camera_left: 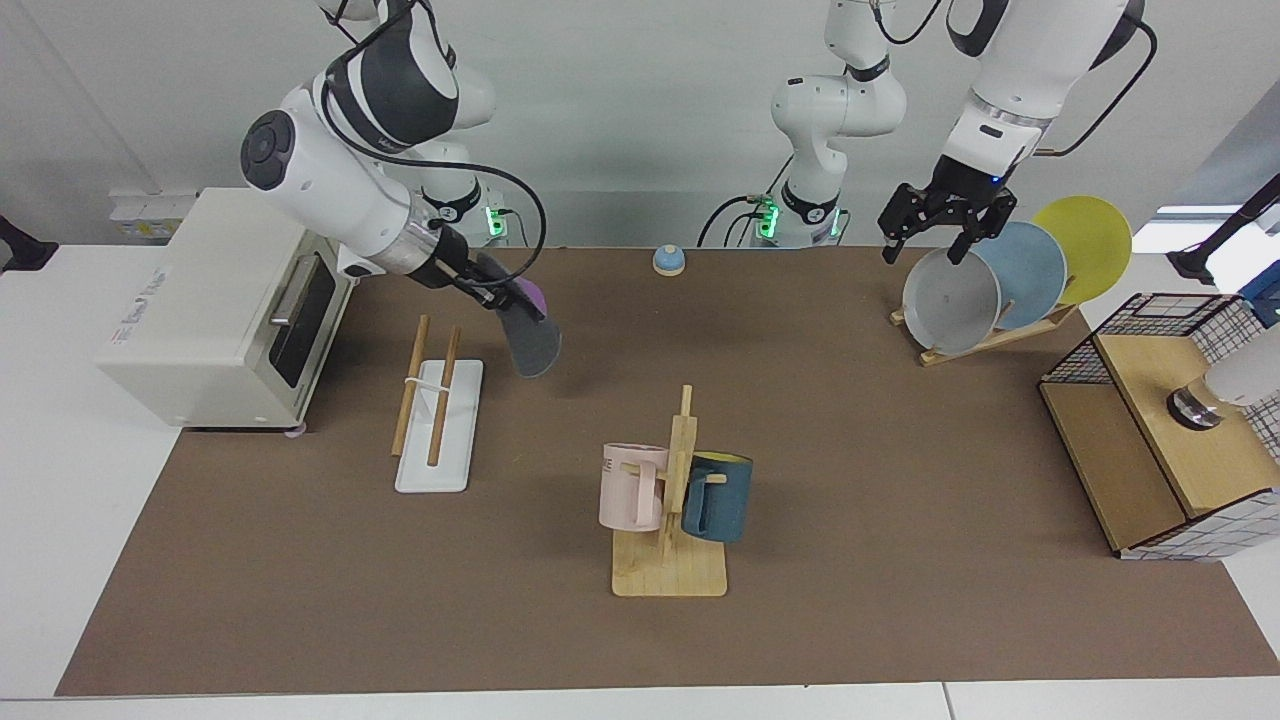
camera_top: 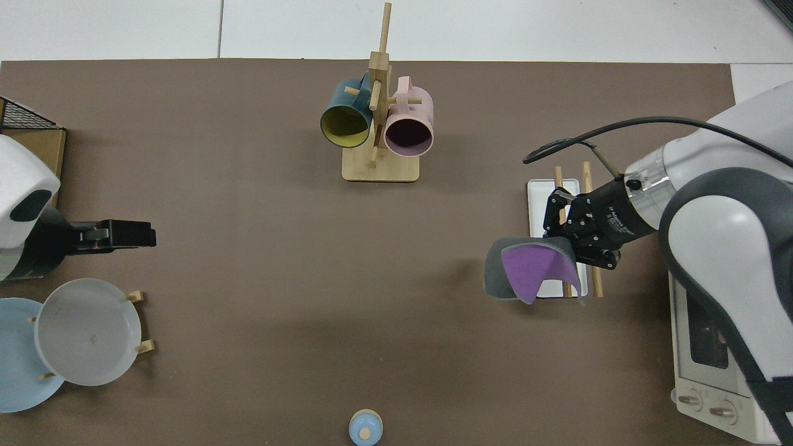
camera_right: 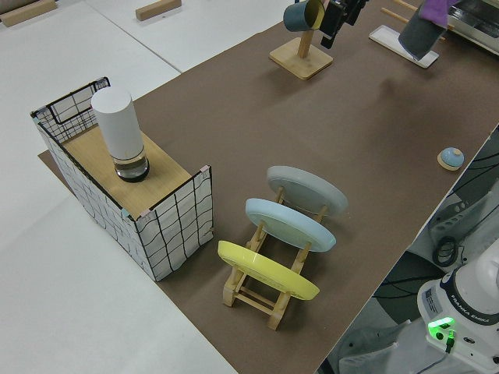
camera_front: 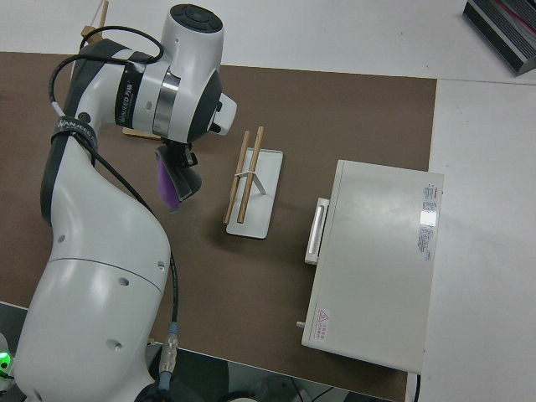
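Observation:
A grey and purple cloth (camera_top: 539, 271) hangs from one gripper (camera_top: 557, 241), which is shut on it; in the top view this arm enters from the right, and the cloth is over the near part of a white board (camera_top: 539, 204) with wooden rods. In the left view the cloth (camera_left: 528, 336) hangs beside that board (camera_left: 456, 468). The other gripper (camera_top: 134, 234), at the left of the top view, is above the plate rack's far side with no object visible at it; whether it is open is unclear.
A mug tree (camera_top: 379, 171) holds blue and pink mugs at the back centre. A small toaster oven (camera_left: 216, 324) stands beside the board. Plates (camera_top: 85, 331) stand in a rack near a wire basket (camera_right: 148, 249). A small blue item (camera_top: 365, 430) lies at the front; the middle is clear.

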